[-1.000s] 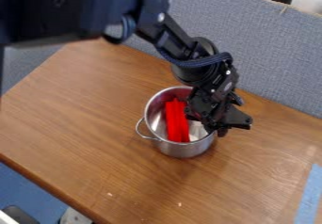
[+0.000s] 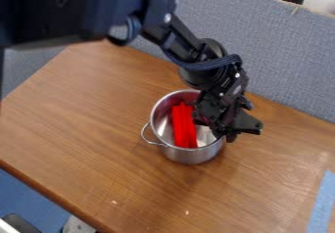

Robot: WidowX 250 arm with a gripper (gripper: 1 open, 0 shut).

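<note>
A steel pot [image 2: 179, 151] with side handles sits on the wooden table. Inside it is a long red object [image 2: 182, 125], with a pale surface or item beside it. The black gripper [image 2: 225, 129] is down at the pot's right rim, partly over its interior. Its fingertips are dark and overlapping in this view, so whether they are apart or closed on something is unclear.
The table [image 2: 78, 115] is bare to the left and front of the pot. A grey padded panel [image 2: 275, 61] runs behind it. A pale blue strip [image 2: 322, 203] lies at the right.
</note>
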